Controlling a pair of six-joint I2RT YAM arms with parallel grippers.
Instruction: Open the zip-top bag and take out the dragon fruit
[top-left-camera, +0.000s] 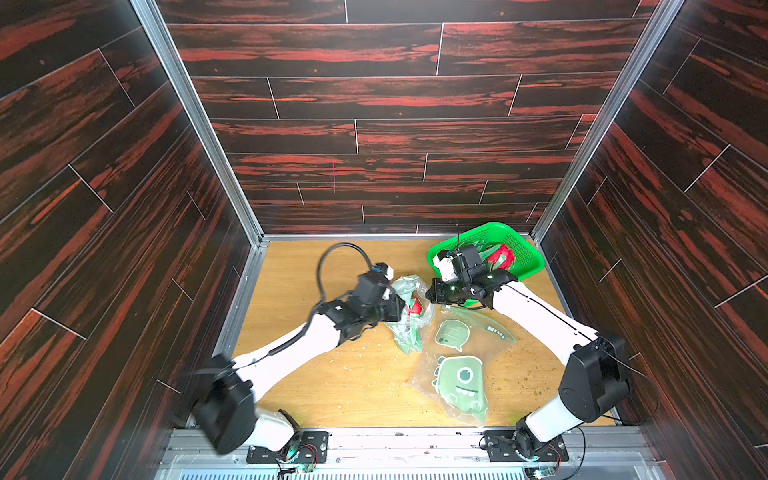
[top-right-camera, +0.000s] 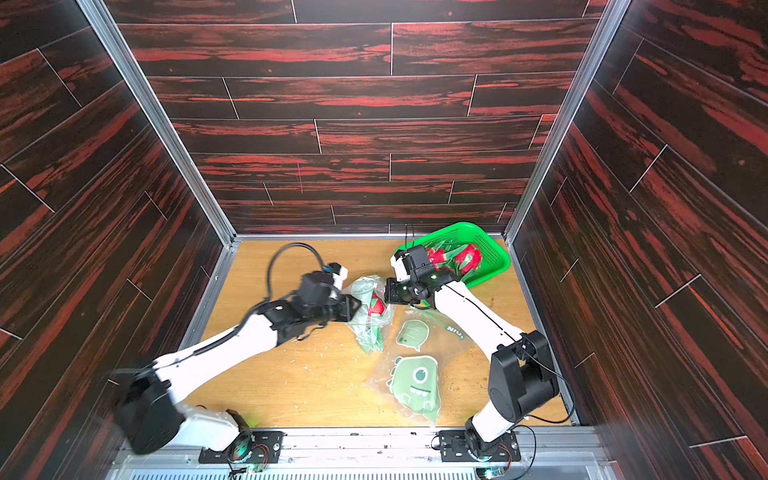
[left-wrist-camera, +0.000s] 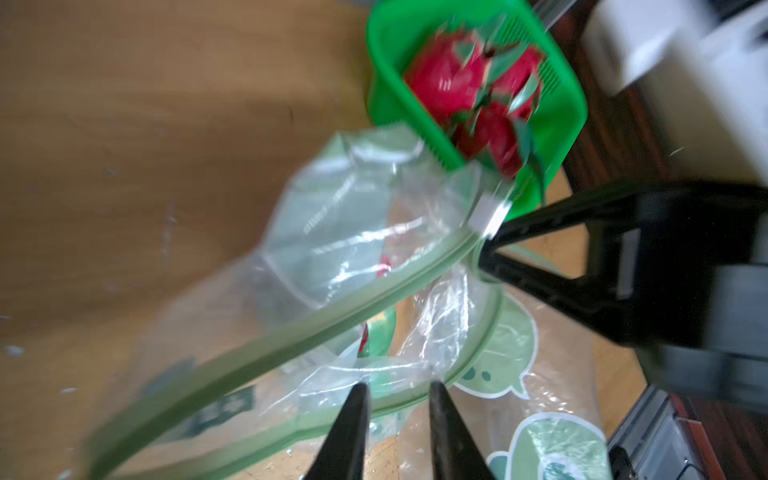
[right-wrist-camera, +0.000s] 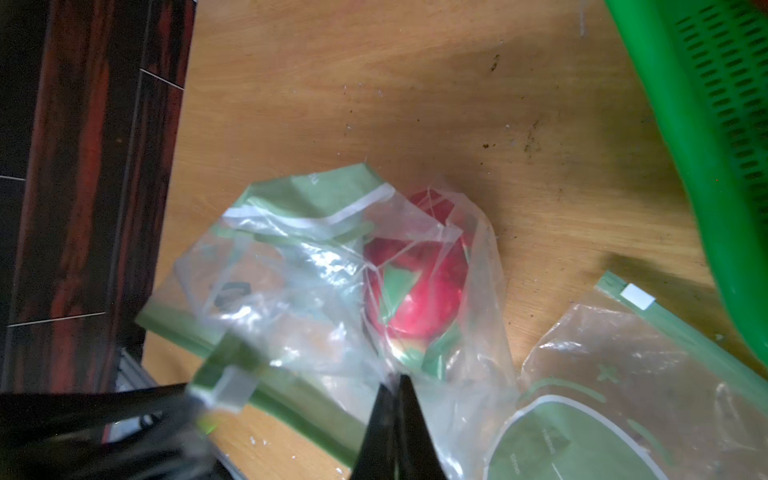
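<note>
The clear zip top bag with green trim lies mid-table, and inside it a red dragon fruit shows through the film. Its green zip strips stand apart in the left wrist view, making an open mouth. My left gripper is at the near strip, fingers shut on the bag's rim. From the right, my right gripper reaches the bag's film with its fingers together. Whether film is pinched between them cannot be seen. In the top left view the left gripper and right gripper nearly meet above the fruit.
A green basket with red dragon fruit stands at the back right, close behind the right gripper. A second, flat bag with green printing lies to the front right. The table's left side is clear.
</note>
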